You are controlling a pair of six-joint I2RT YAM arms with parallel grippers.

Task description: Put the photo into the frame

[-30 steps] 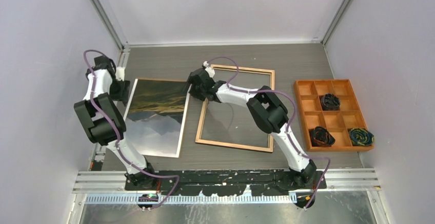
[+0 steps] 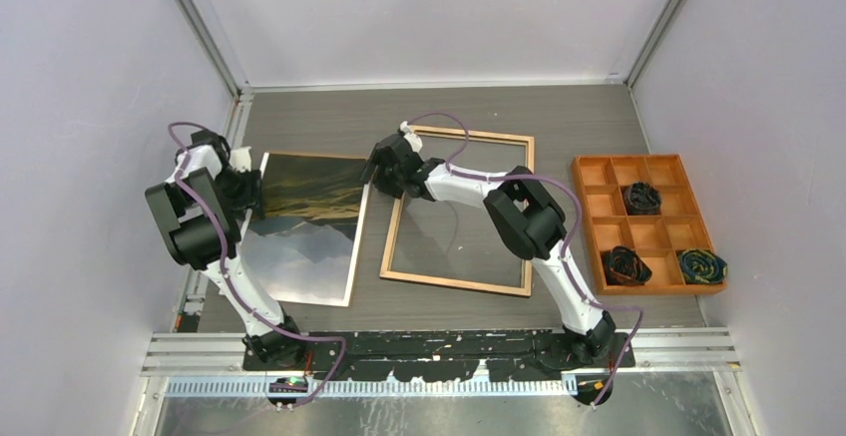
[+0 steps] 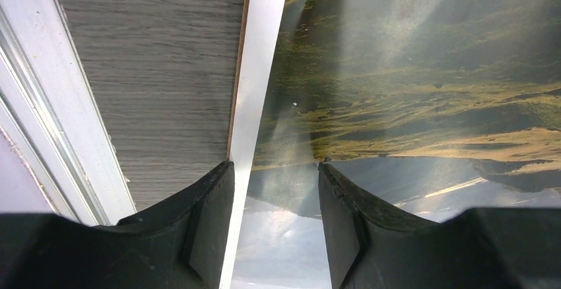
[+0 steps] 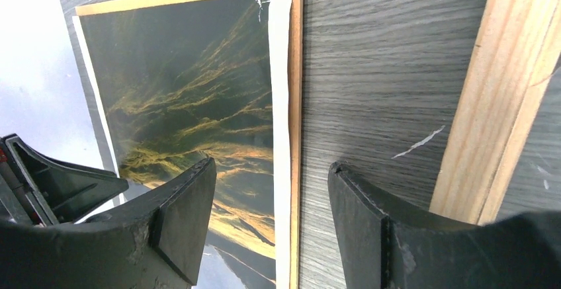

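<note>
The photo (image 2: 304, 236), a dark landscape with white side margins on a wooden board, lies left of the empty wooden frame (image 2: 459, 279). My left gripper is part open over the photo's left white edge (image 3: 258, 51), one finger at the edge, the other over the picture. My right gripper is part open straddling the photo's right white edge (image 4: 281, 90), with bare table under one finger. Whether either touches is unclear. The frame's wooden side (image 4: 496, 90) lies just right of it.
An orange compartment box (image 2: 648, 236) with rolled dark items stands at the right. The table (image 2: 329, 117) is clear at the back. A metal rail (image 3: 79, 123) runs along the left edge.
Over the last second my left gripper has moved down and slightly right onto the photo's left edge. My right arm has barely moved.
</note>
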